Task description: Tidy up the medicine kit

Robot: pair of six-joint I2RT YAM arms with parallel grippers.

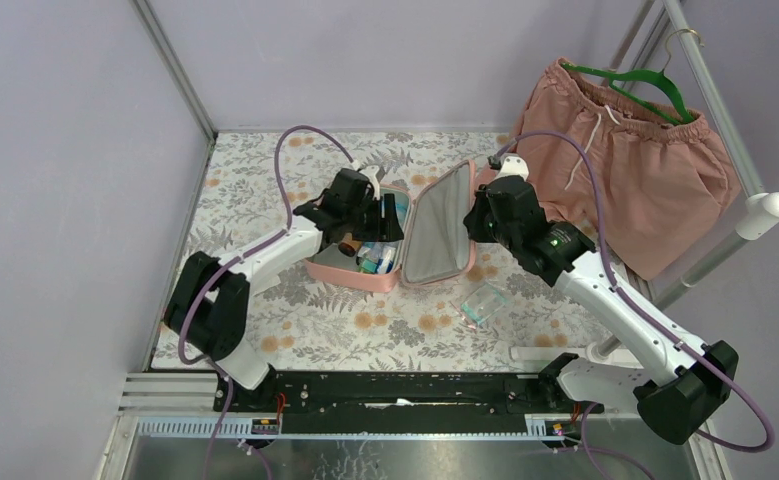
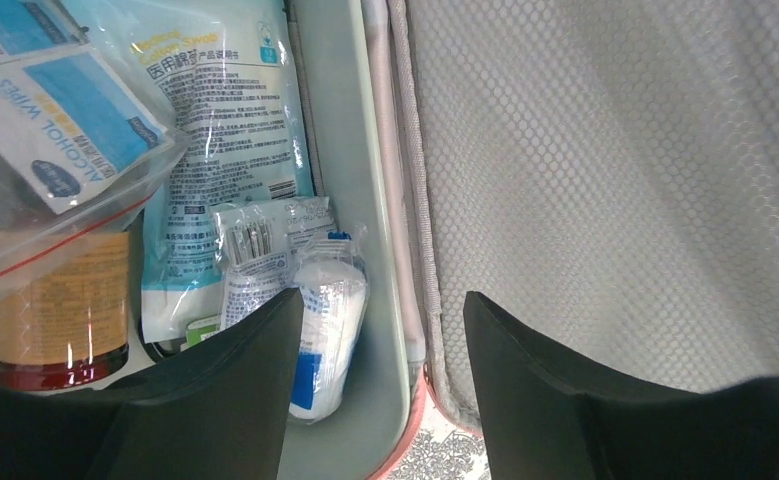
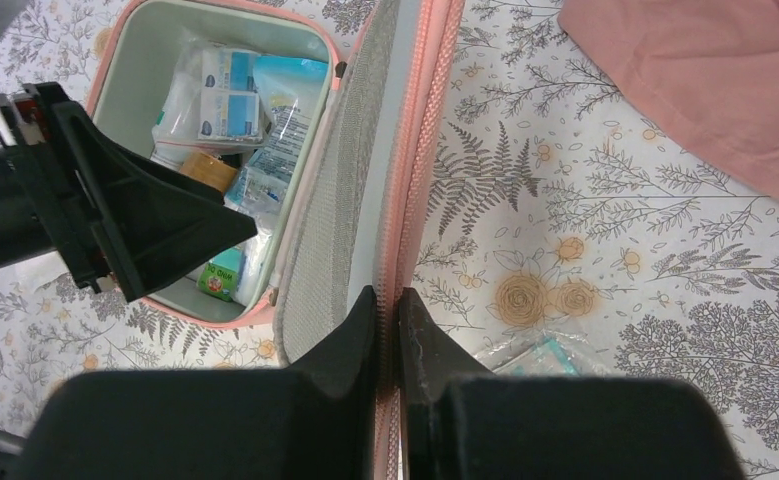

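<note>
The pink medicine kit (image 1: 350, 280) stands open on the patterned surface. It holds a brown bottle (image 2: 60, 320), zip bags with boxes (image 2: 60, 125), a blue-white packet (image 2: 215, 130), smaller packets and a white item (image 2: 325, 330). My left gripper hangs open over the kit's right side, nothing between its fingers. My right gripper is shut on the edge of the grey-lined lid (image 1: 437, 225), which is swung out to the kit's right.
A clear bag with a teal item (image 1: 483, 302) lies front right. Pink shorts (image 1: 620, 170) hang on a rack at the right. A white item (image 3: 35, 270) lies left of the kit.
</note>
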